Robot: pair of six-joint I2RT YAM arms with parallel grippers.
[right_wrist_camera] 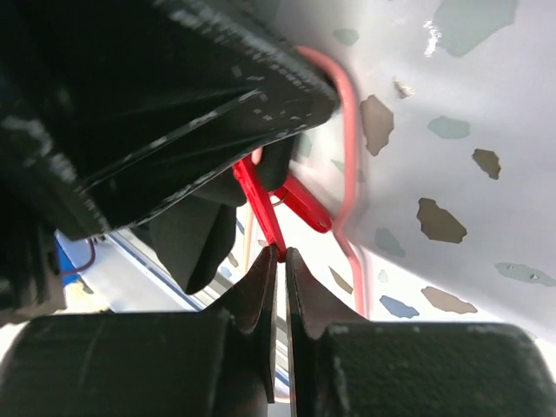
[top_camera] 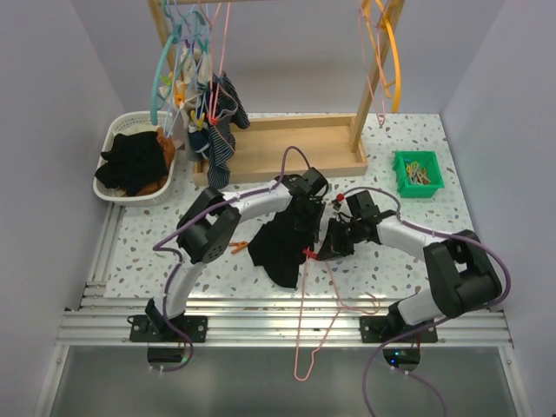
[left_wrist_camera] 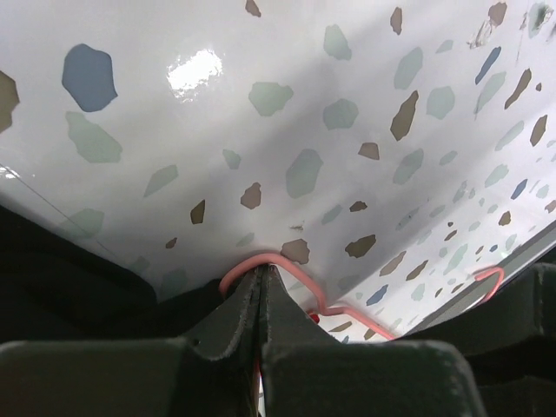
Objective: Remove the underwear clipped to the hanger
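The black underwear [top_camera: 278, 252] lies crumpled on the speckled table, partly beneath my left arm. A pink hanger [top_camera: 301, 321] reaches from it over the table's front edge. At their junction is a red clip [right_wrist_camera: 304, 207], one handle of which is between the fingertips of my right gripper, shut on it. My left gripper is shut, its tips within a bend of the pink hanger and close to the black cloth; whether anything thin is pinched there cannot be made out. Both grippers meet closely in the top view, hiding part of the clip.
An orange clip [top_camera: 239, 247] lies left of the cloth. At the back left stands a white basket [top_camera: 109, 195] with dark and brown clothes. A green box [top_camera: 402, 178] of clips is at right. A wooden rack [top_camera: 291, 139] with hangers stands behind.
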